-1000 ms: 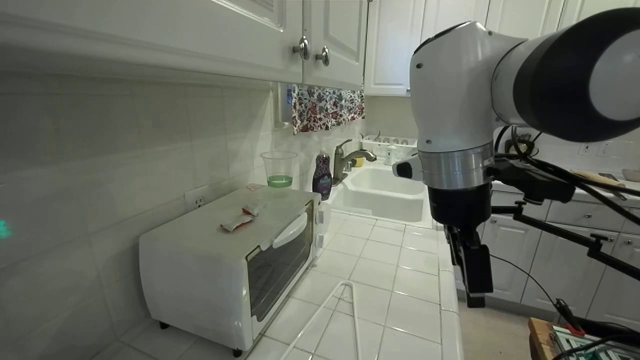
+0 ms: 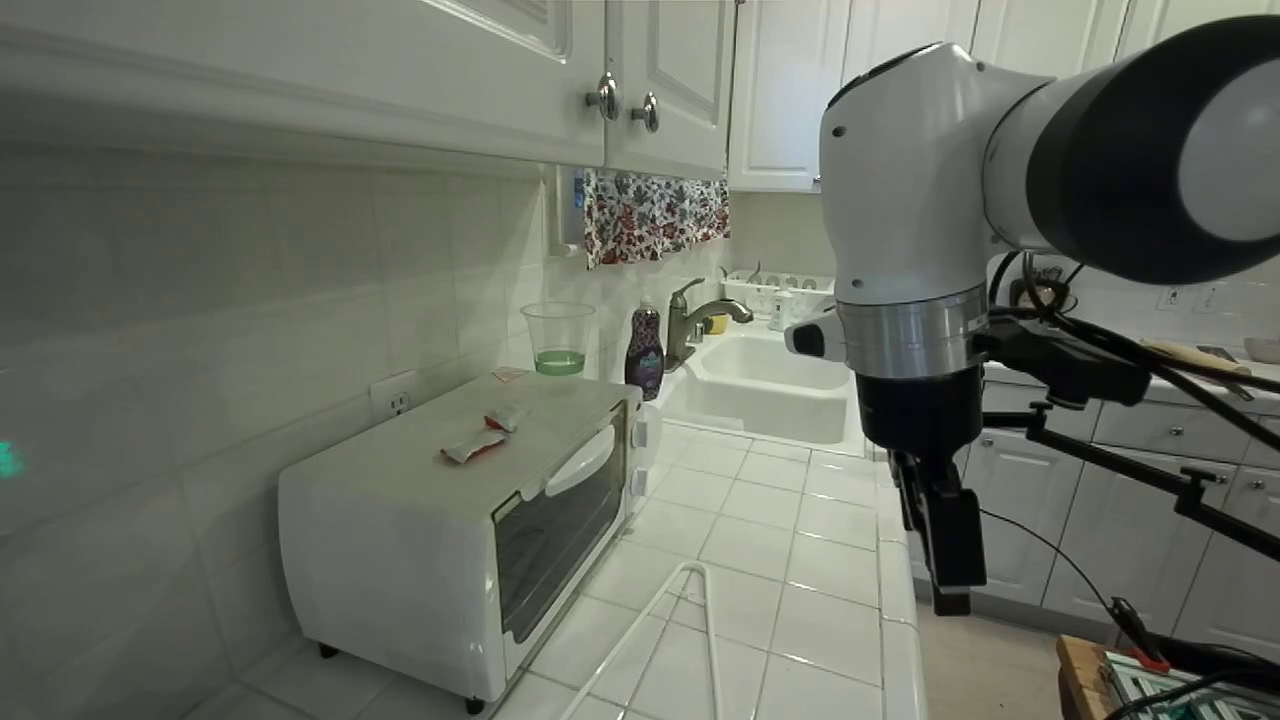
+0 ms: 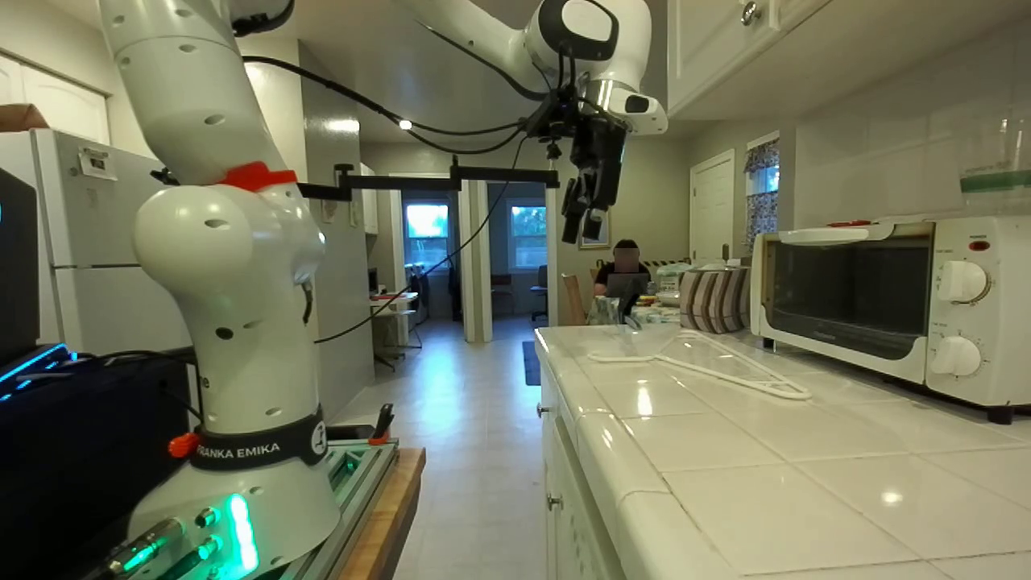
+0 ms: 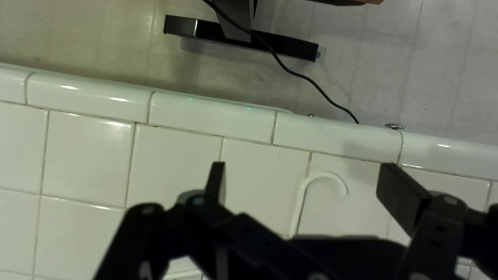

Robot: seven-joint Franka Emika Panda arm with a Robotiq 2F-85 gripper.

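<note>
My gripper hangs fingers-down above the counter's front edge, its two fingers wide apart. Only bare tile and part of the hanger lie below the gap, so it is open and empty. On the counter lies a white plastic hanger [image 2: 710, 618], flat and well below the fingertips. In the wrist view its hook [image 4: 329, 175] shows between the fingers, while my gripper's body covers most of the rest. Seen from the second exterior view, the whole hanger [image 3: 734, 372] rests in front of the toaster oven, apart from my gripper [image 3: 581, 230].
A white toaster oven [image 2: 396, 516] stands against the wall, with small packets [image 2: 474, 446] and a clear cup [image 2: 559, 330] of green liquid on top. Behind it are a dark soap bottle [image 2: 644, 354] and the sink [image 2: 768, 414]. Cabinets [image 2: 480, 72] overhang the counter. Much tile is clear.
</note>
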